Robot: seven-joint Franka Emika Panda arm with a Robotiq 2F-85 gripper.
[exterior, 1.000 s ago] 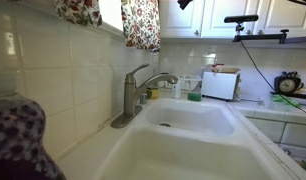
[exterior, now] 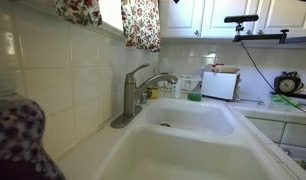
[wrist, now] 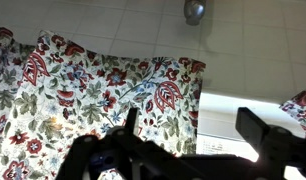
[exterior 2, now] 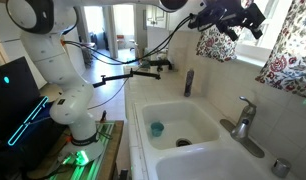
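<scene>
My gripper is open in the wrist view, its dark fingers (wrist: 121,148) set wide apart with nothing held. Behind it is a floral curtain (wrist: 103,90) with red and green print; how far it is from the fingertips I cannot tell. From exterior view 2, the white arm (exterior 2: 83,25) reaches over the sink at the top, its dark end close to the curtain (exterior 2: 285,45). A teal cup (exterior 2: 157,129) is in the far basin of the white double sink (exterior 2: 143,155). The metal faucet (exterior 2: 243,122) rises beside the sink.
Along the back counter in exterior view 1 are a white box-like appliance (exterior: 220,84), a green item (exterior: 194,97) and a dark round object (exterior: 287,83). A purple patterned object (exterior: 21,140) fills the near left. Open space lies above the basins.
</scene>
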